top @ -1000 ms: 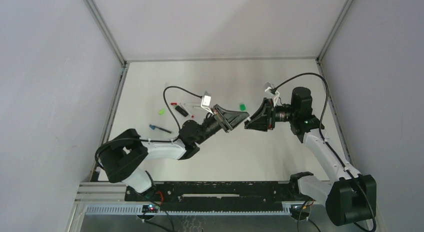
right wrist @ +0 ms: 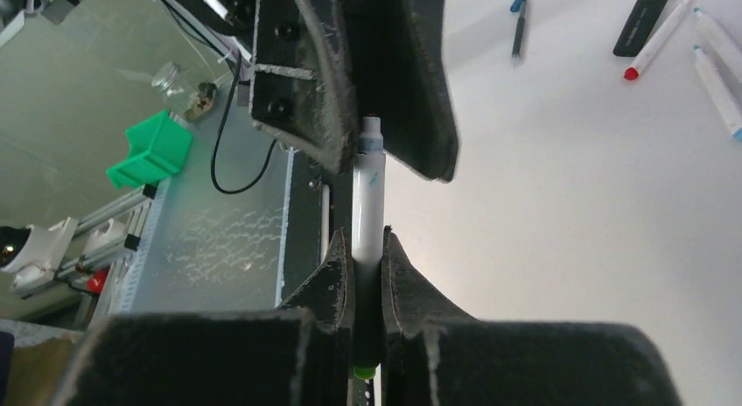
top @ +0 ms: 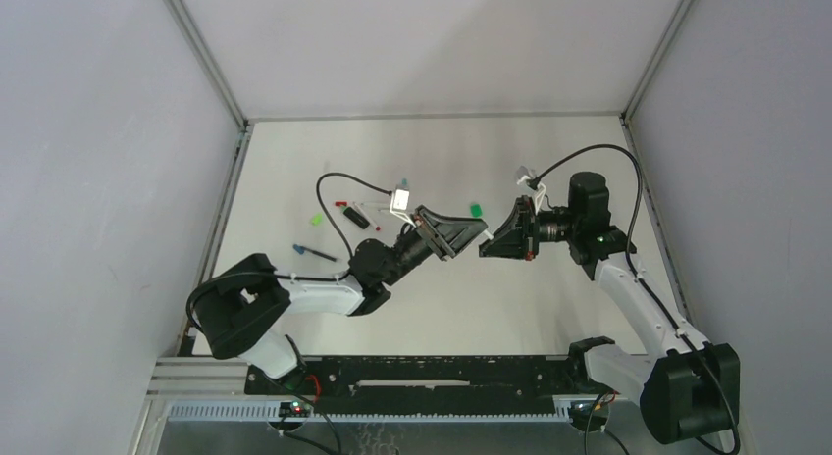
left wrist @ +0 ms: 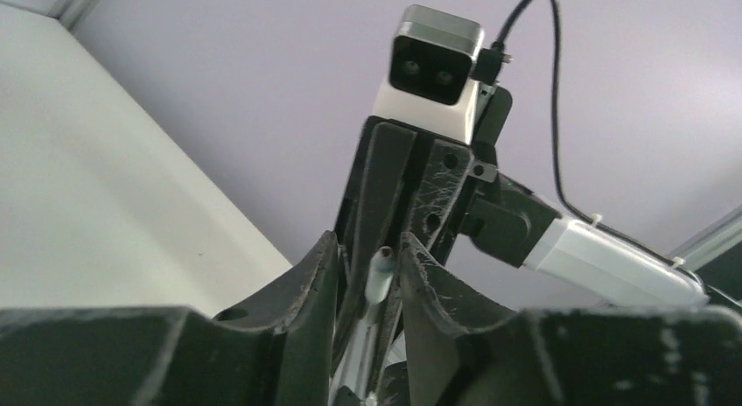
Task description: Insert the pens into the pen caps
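Note:
In the right wrist view, my right gripper is shut on a white pen (right wrist: 368, 196) with a green bottom end. The pen points toward my left gripper, its pale grey end near that gripper's fingertips. In the left wrist view, my left gripper is partly open, with a gap between its fingers; the pen's pale grey end (left wrist: 381, 270) shows in that gap. Whether either finger touches it, I cannot tell. From above, both grippers meet nose to nose over the table, a sliver of pen (top: 489, 234) between them.
On the table's left lie a blue-capped pen (top: 314, 252), a black marker (top: 356, 218), several white pens and a light green piece (top: 317, 220). A green cap-like piece (top: 476, 210) lies beyond the grippers. The right half of the table (top: 569, 308) is mostly bare.
My left gripper has drawn back very slightly to the left. The right arm is nearly still, and the loose pens lie where they were.

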